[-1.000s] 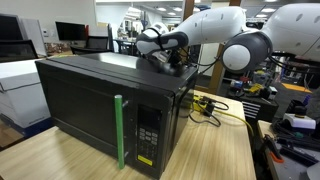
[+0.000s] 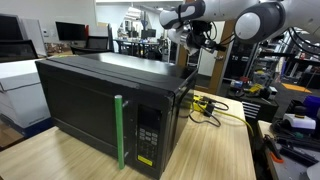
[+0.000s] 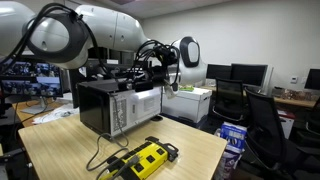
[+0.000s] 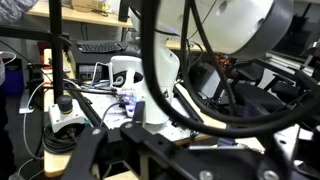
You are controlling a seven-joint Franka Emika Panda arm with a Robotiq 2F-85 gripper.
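Note:
A black microwave (image 2: 95, 105) stands on the wooden table, its door shut and a green strip (image 2: 119, 130) along the door's edge. From the other side, exterior view 2 shows its pale back panel (image 3: 135, 105). My gripper (image 2: 198, 46) is raised beyond the microwave's far right end, clear of its top. It is small and dark there, with nothing visible in it. A black cable loop (image 4: 150, 70) and part of the white arm (image 4: 228, 22) fill much of the wrist view, where the fingertips are hard to make out.
A yellow power strip (image 3: 145, 160) with a cable lies on the table behind the microwave. Bare tabletop (image 3: 190, 140) shows beside it. Black office chairs (image 3: 275, 125) and a stack of boxes (image 3: 230, 140) stand past the table.
In exterior view 1 the arm's end has risen and shifted right, from above the microwave's far top to beyond its right end. The microwave has not moved.

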